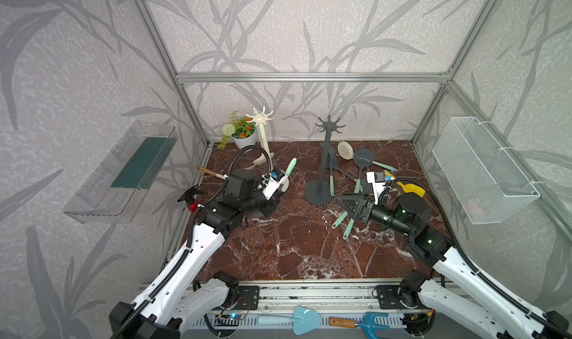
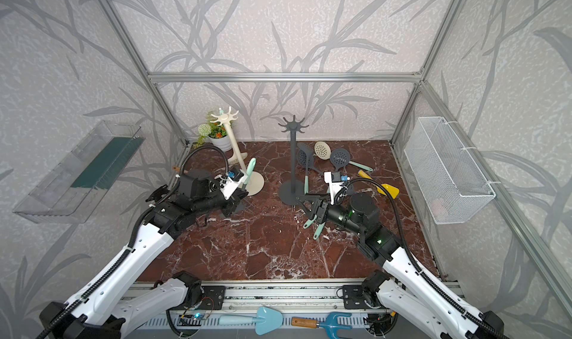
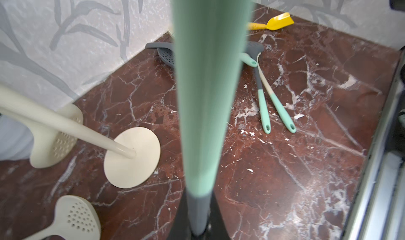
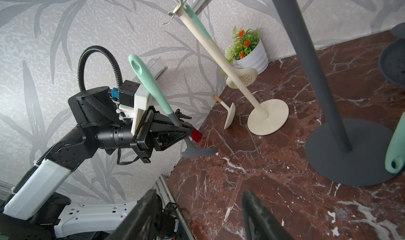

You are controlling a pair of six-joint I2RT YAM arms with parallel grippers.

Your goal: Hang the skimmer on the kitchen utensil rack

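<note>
The dark grey skimmer, its mint handle point(image 4: 149, 86) up and its head point(image 4: 200, 151) down, is held tilted clear of the tabletop. My left gripper is shut on its grey shaft point(image 3: 199, 210), just below the handle. That handle fills the middle of the left wrist view. A dark grey utensil rack point(image 1: 326, 160) with hooks on top stands to its right. The cream rack point(image 1: 262, 139), behind my left gripper, has a cream perforated utensil point(image 4: 244, 77) with a mint handle hanging on it. My right gripper point(image 1: 346, 202) stands open and empty in front of the grey rack.
Several mint-handled utensils lie on the right, including a grey skimmer point(image 1: 363, 157) and a cream skimmer point(image 1: 345, 150). A yellow scoop point(image 1: 412, 188), a flowerpot point(image 1: 244, 139) and a red spray bottle point(image 1: 192, 206) stand or lie farther out. The front middle of the table is clear.
</note>
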